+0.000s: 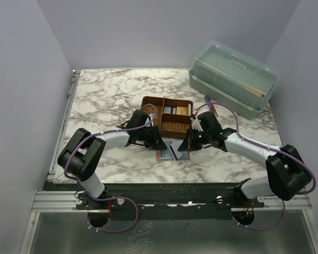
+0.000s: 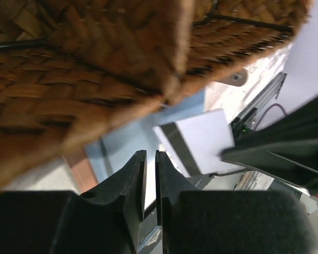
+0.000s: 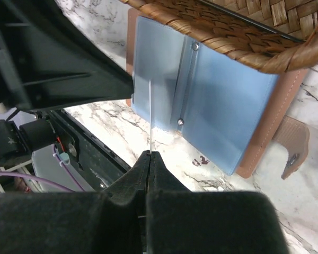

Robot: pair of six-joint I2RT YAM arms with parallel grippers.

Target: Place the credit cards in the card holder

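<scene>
The card holder, blue sleeves on tan leather, lies open in front of the woven basket. A white card with a dark stripe is held upright over it by my right gripper, shut on the card's thin edge. My left gripper is just left of the card, its fingertips close together over the holder; in the top view it is at the holder's left end, and nothing is between its fingers.
The divided wicker basket, with more cards inside, stands right behind the holder. A green lidded box is at the back right. The table's left part is clear.
</scene>
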